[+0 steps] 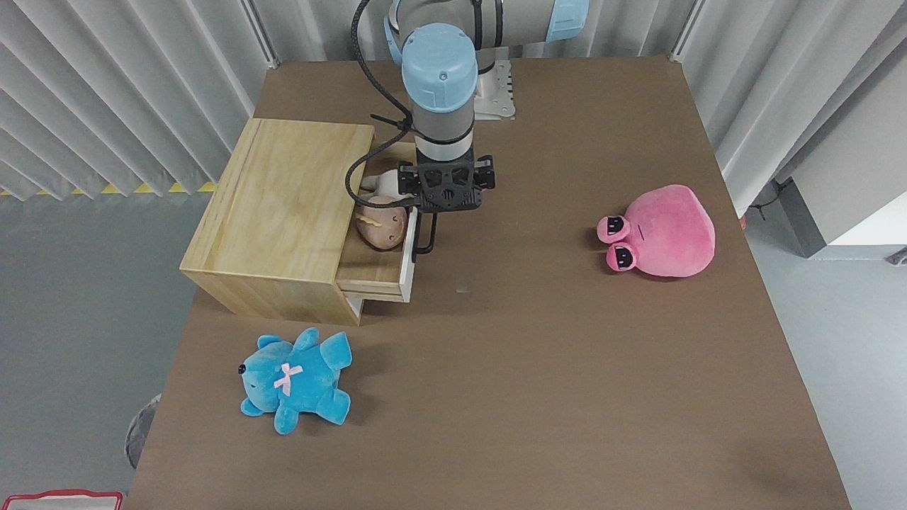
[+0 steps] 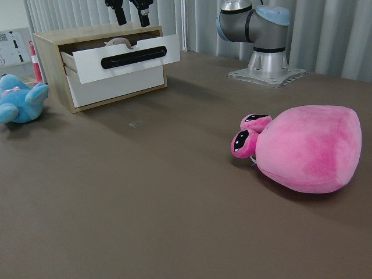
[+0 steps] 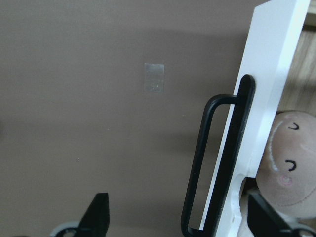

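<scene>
A wooden cabinet (image 1: 272,195) has its drawer (image 2: 87,61) pulled out, holding a beige plush toy (image 1: 380,225). The drawer's black handle (image 3: 199,158) faces the table middle. My gripper (image 2: 128,16) hangs above the drawer front; in the wrist view its two dark fingers stand wide apart at the bottom, left and right of the handle, with nothing between them at their height that I can see held. A blue plush bear (image 1: 297,382) lies in front of the cabinet. A pink plush toy (image 1: 663,234) lies on the right.
The brown table (image 1: 553,374) is clear in the middle and near front. The robot's base plate (image 2: 267,76) stands at the back beside the cabinet. Curtains line the back.
</scene>
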